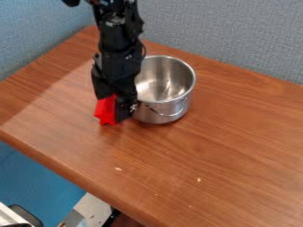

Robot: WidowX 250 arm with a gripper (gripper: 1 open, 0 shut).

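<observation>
My black gripper [116, 93] points down over a red object [104, 112] on the wooden table, just left of a steel pot [166, 88]. The gripper's lower part covers much of the red object and some of the pot's left side. It is open, though whether its fingers surround the red object is hard to tell.
The wooden table [225, 160] is clear to the right and in front. Its front-left edge drops to a blue surface, with some pale and dark items at the bottom left. Grey padded walls stand behind.
</observation>
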